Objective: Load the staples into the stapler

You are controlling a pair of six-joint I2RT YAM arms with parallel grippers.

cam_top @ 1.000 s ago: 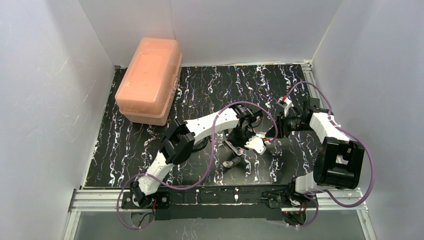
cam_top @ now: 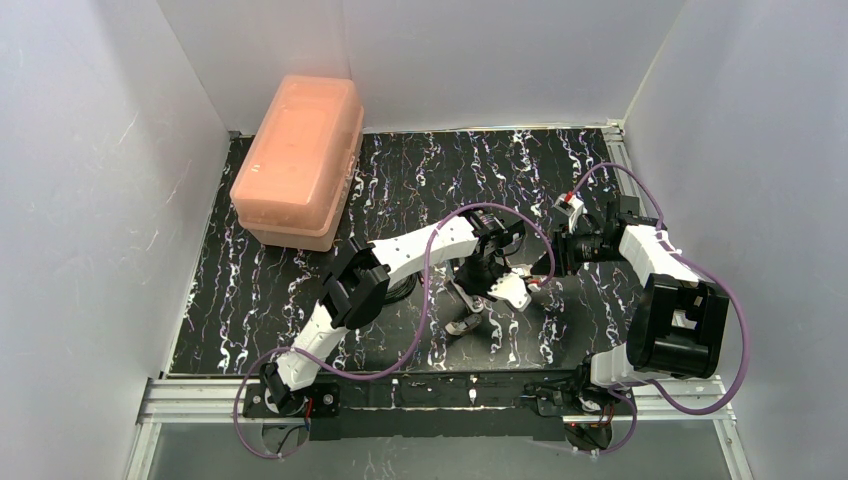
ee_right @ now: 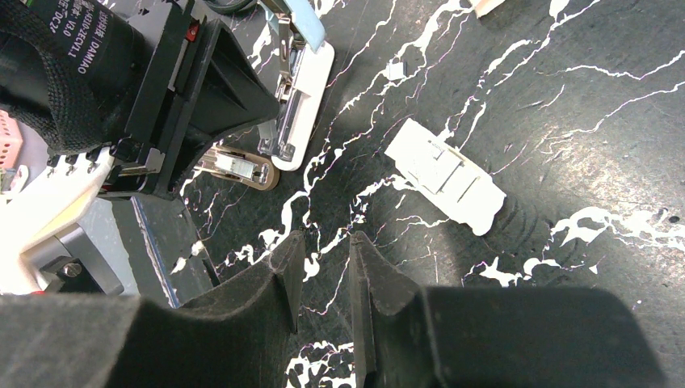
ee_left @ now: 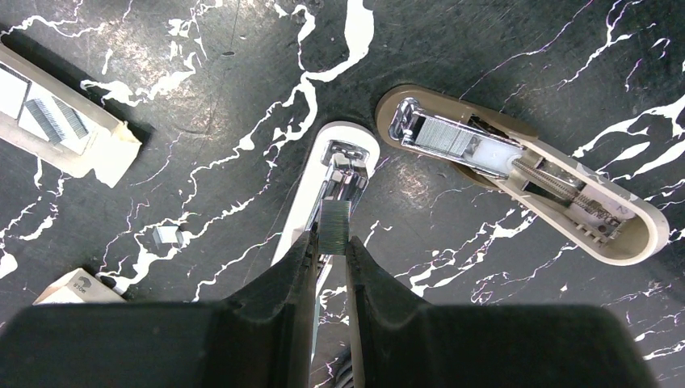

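My left gripper is shut on a short strip of staples (ee_left: 334,222), held over the opened magazine of the white-and-blue stapler (ee_left: 349,142). Whether the strip touches the magazine I cannot tell. In the right wrist view that stapler (ee_right: 313,89) shows its metal channel beside the left gripper's fingers (ee_right: 242,95). A beige stapler (ee_left: 622,234) lies opened nearby, a staple strip (ee_left: 443,136) in its channel. My right gripper stands part open above bare table, nothing between its fingers.
An opened staple box (ee_right: 446,176) with strips inside lies right of the staplers in the right wrist view. A small staple piece (ee_left: 168,235) and another box (ee_left: 79,288) lie apart. An orange case (cam_top: 298,150) occupies the back left.
Both arms look almost still across the top views. The left gripper remains over the staplers, with at most a tiny shift there.
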